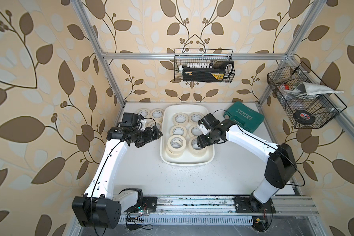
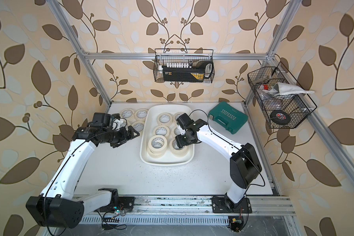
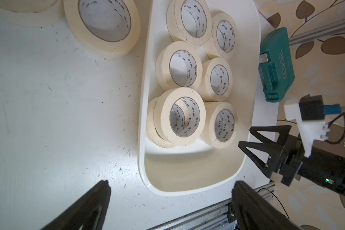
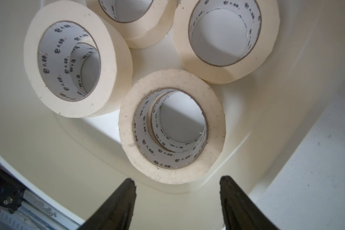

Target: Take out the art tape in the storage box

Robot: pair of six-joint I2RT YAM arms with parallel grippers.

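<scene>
A white storage box point(image 1: 186, 160) stands mid-table, holding several cream rolls of art tape in two columns. Its front-left roll point(image 3: 163, 115) rests on another, slightly offset. At the front right, another stacked roll point(image 4: 214, 153) lies just ahead of my right gripper, whose fingers are spread with nothing between them. That gripper hangs over the box's right side. To the left of the box, above the table, my left gripper is open and empty. Four rolls point(image 2: 138, 125) lie on the table outside the box, at the back left.
A green case point(image 1: 244, 116) lies at the back right of the table. Wire baskets hang on the back frame point(image 1: 203, 74) and the right frame point(image 1: 306, 102). Bare table point(image 1: 208, 179) extends in front of the box and to its left.
</scene>
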